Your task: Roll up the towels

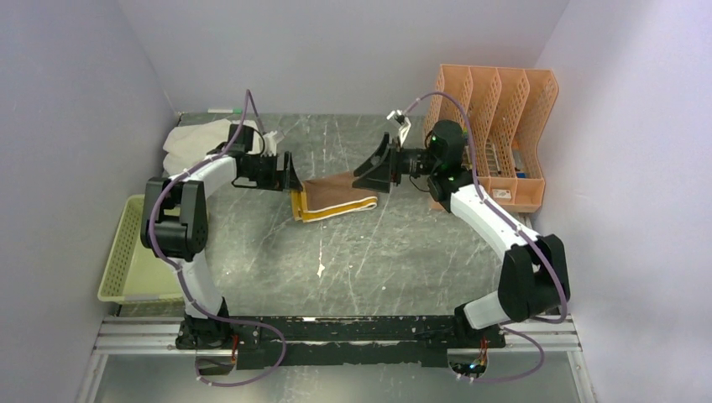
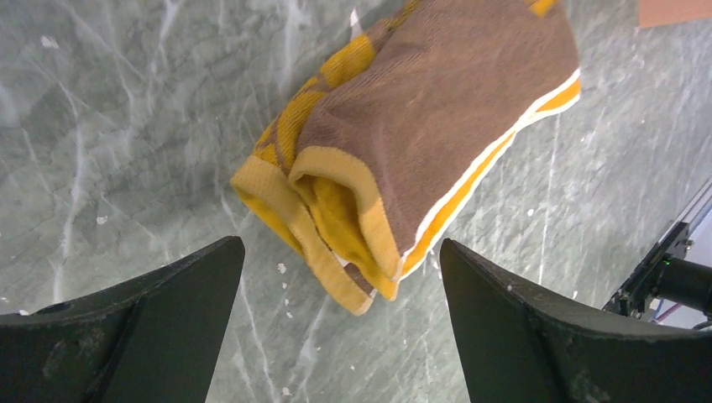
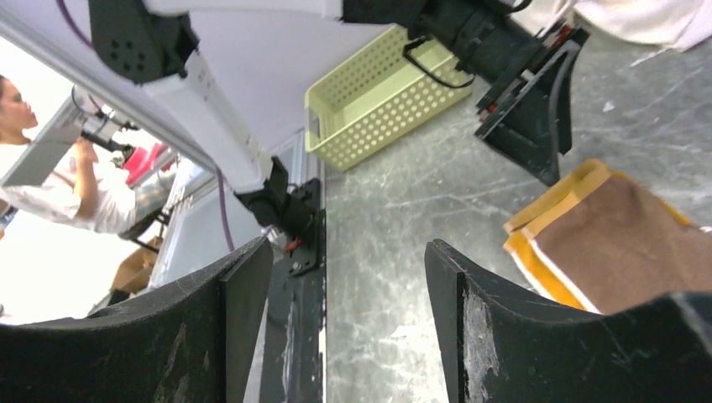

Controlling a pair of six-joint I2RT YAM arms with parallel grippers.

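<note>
A brown towel with yellow bands and white trim point(image 1: 340, 189) lies folded on the grey table, its left end bunched in loose yellow folds, as the left wrist view point(image 2: 437, 126) shows. My left gripper point(image 1: 281, 172) hangs open above that left end, with nothing between its fingers. My right gripper point(image 1: 378, 168) is open and raised over the towel's right part, also empty. In the right wrist view the towel point(image 3: 613, 243) lies below and right of the gripper.
A pale cloth point(image 1: 189, 143) lies at the back left. A green basket point(image 1: 113, 260) sits at the left, an orange divided organiser point(image 1: 529, 193) at the back right. The table's front middle point(image 1: 353, 269) is clear.
</note>
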